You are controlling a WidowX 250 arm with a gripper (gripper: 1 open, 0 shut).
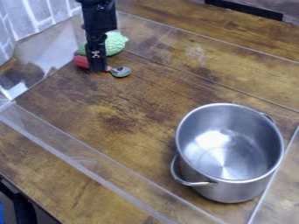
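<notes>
The black gripper (97, 59) is low at the upper left, over a red object (80, 61) and a small spoon-like silver piece (119, 71) lying on the wood. A green item (114, 42) sits just behind it. Whether the fingers are open or shut, or touch anything, is too small to tell. A large steel pot (228, 153) with side handles stands at the lower right.
The middle of the wooden table (128, 118) is clear. Transparent strips or panels run along its left and lower edges, with a crumpled light covering at the upper left.
</notes>
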